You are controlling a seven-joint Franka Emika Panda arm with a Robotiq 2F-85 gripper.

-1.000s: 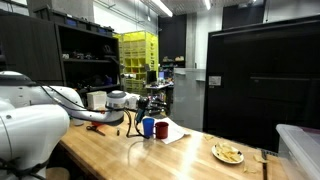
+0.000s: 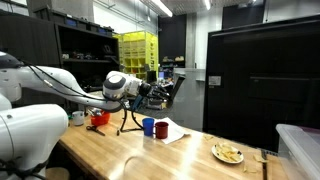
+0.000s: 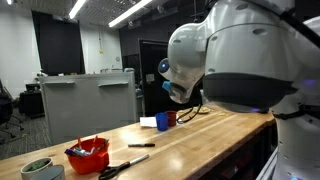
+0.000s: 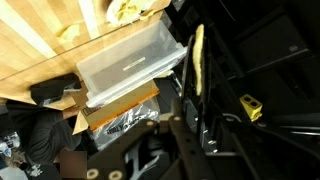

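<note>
In the wrist view a thin yellow piece (image 4: 198, 52) stands between the dark fingers of my gripper, which is shut on it. In exterior view 1 the gripper (image 2: 165, 88) is raised above the far side of the table, over a blue cup (image 2: 148, 126) and a dark red mug (image 2: 161, 130); the piece is too small to make out there. A white plate (image 2: 227, 160) with yellow pieces on it rests at the table's right. Exterior view 2 has the blue cup (image 3: 161, 121) in sight, while the arm hides the gripper.
White paper (image 2: 178, 131) lies by the mug. A red basket (image 3: 88, 155) holding items, a pot (image 3: 42, 169) and black-handled scissors (image 3: 120, 168) occupy the other end. Clear wood lies between mug and plate. A pale bin (image 2: 300, 150) stands beyond the table's right edge.
The arm has risen, carrying the gripper up and slightly right from close above the cups. The cups, paper and plate have stayed in place.
</note>
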